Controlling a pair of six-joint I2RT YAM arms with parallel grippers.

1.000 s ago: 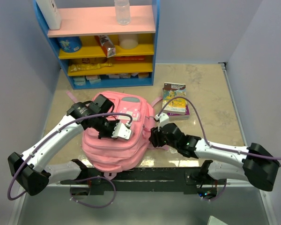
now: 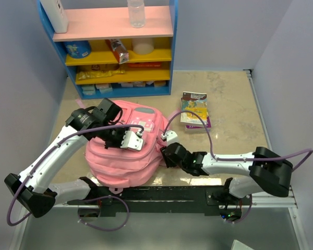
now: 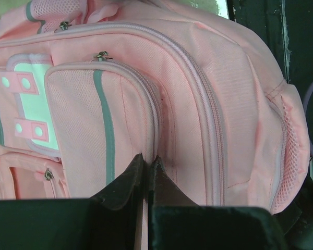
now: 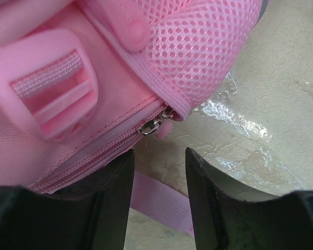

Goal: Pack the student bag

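A pink backpack (image 2: 115, 167) lies on the floor below the shelf. The tips of my left gripper meet at the seam of its front pocket (image 3: 78, 120); whether cloth is pinched between them I cannot make out. My right gripper stands open at the bag's right side, low by the mesh side pocket (image 4: 193, 52). Just ahead of its gap is a small zipper pull (image 4: 164, 129), free of both fingers. A pink strap (image 4: 159, 200) passes across behind the gap. At the back right rest stacked books (image 2: 194, 107).
A blue-framed shelf (image 2: 115, 34) stands behind the bag, carrying a clear bottle (image 2: 137, 14), a blue tub (image 2: 78, 48) and several packs. The floor (image 2: 232, 114) right of the books is bare. A dark rail (image 2: 161, 194) borders the front.
The backpack and left gripper have shifted slightly left. My right gripper has moved left and toward the front, closer to the bag, its fingers still apart.
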